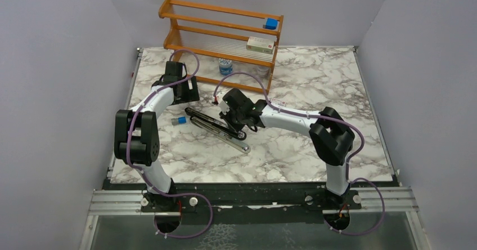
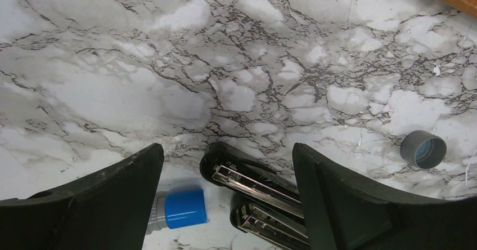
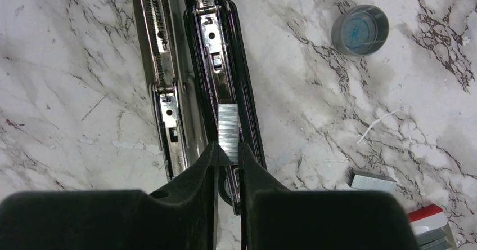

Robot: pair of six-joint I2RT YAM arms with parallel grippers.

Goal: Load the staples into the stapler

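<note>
Two opened staplers lie side by side on the marble table, a black stapler (image 3: 253, 115) and a grey stapler (image 3: 144, 41), their inner rails and springs facing up. In the right wrist view my right gripper is shut on a silver staple strip (image 3: 228, 123). The strip lines up over the black stapler's rail; whether it touches the rail, I cannot tell. My left gripper stands open, nothing between its fingers, above the table near the staplers' far-left end. From above, the right gripper hides part of the black stapler.
A blue-capped tube (image 2: 185, 208) lies left of the staplers. A small grey cup (image 3: 360, 30) stands beyond them. Another staple strip (image 3: 373, 181) and a red-white box (image 3: 427, 219) lie to the right. A wooden rack (image 1: 225, 53) occupies the back; the front right is clear.
</note>
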